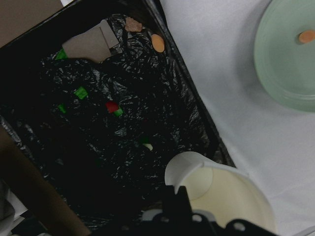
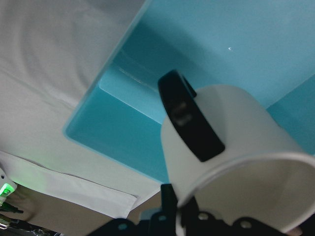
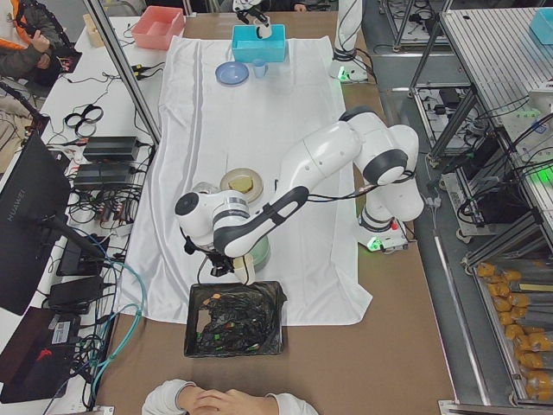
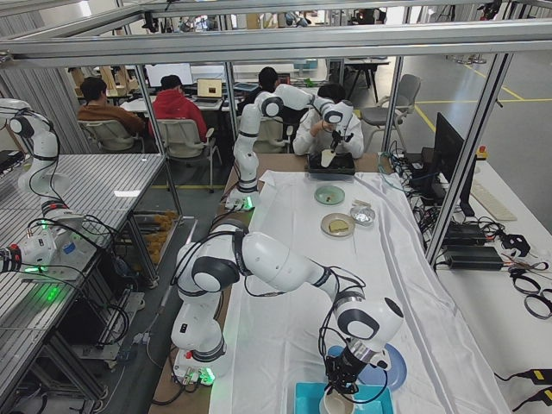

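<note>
A cream cup (image 1: 224, 196) is held at its rim by my left gripper, shut on it, over the inner edge of a black bin (image 1: 113, 132) lined with plastic and holding small scraps. A green plate (image 1: 285, 69) with an orange piece lies beside the bin. In the right wrist view my right gripper is shut on the rim of a white cup (image 2: 231, 128) with a black handle, which is over or inside a blue bin (image 2: 123, 128).
A tan plate (image 4: 337, 225) with a yellow item and a silver dish (image 4: 362, 215) sit mid-table. A blue plate (image 3: 232, 73) and small blue cup (image 3: 259, 67) are at the far end. A person's hands (image 3: 225, 402) rest beyond the black bin.
</note>
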